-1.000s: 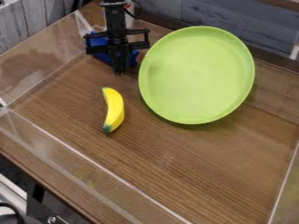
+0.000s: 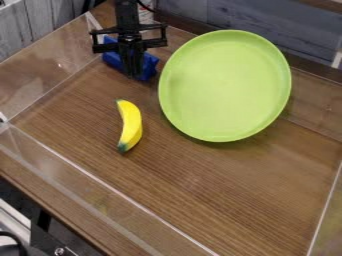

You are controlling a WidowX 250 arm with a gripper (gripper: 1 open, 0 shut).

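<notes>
The black gripper [image 2: 132,66] points down at the top left, over a blue object [image 2: 115,61] that lies on the wooden table at the upper left. Its fingers are at or just in front of the blue object, and their tips are dark and hard to make out. A yellow banana [image 2: 130,126] lies below them. A large green plate [image 2: 225,85] takes up the upper right of the table.
The wooden table [image 2: 227,200] is otherwise clear across its lower half and right side. A grey plank wall [image 2: 261,25] runs behind it at the back.
The gripper has moved slightly left compared with a second ago. The banana and plate have stayed in place.
</notes>
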